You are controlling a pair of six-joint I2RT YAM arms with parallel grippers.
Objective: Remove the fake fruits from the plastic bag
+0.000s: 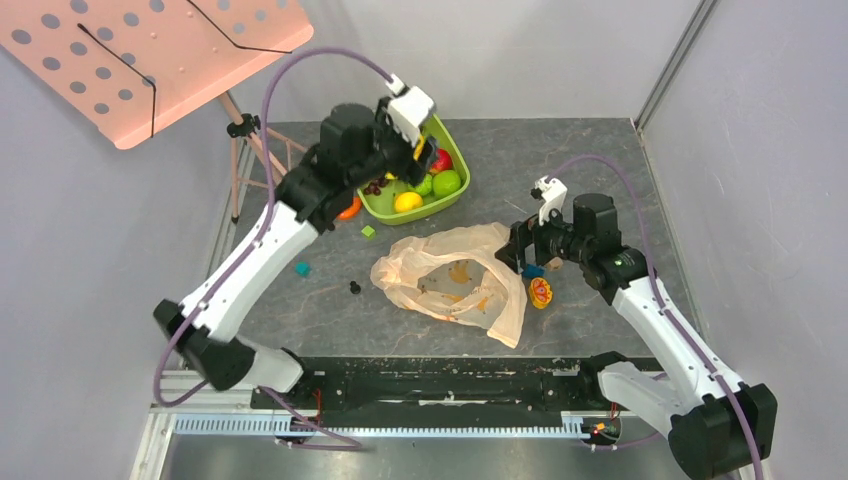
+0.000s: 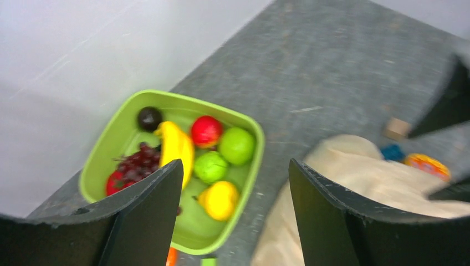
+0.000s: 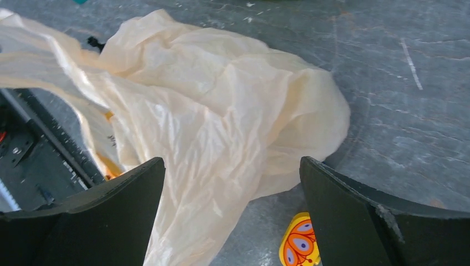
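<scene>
The plastic bag (image 1: 450, 245), pale and crumpled, lies mid-table with its mouth held wide; an orange-yellow patch shows inside it. In the green basket (image 1: 462, 170) sit bananas (image 2: 176, 147), dark red grapes (image 2: 137, 164), a red fruit (image 2: 206, 131), green fruits and a yellow one (image 2: 220, 200). My left gripper is raised high above the basket's near side, open and empty. Beside the bag's right end, my right gripper stands open, the bag's folds below and between its fingers, not gripped.
Right of the bag lie a yellow butterfly block (image 1: 540, 293), a blue brick (image 1: 533, 271) and a wooden block (image 2: 397, 128). A green cube (image 1: 368, 231), an orange piece (image 1: 350, 208), a teal piece (image 1: 302, 269) and a black bit (image 1: 355, 287) lie left. The table's back right is clear.
</scene>
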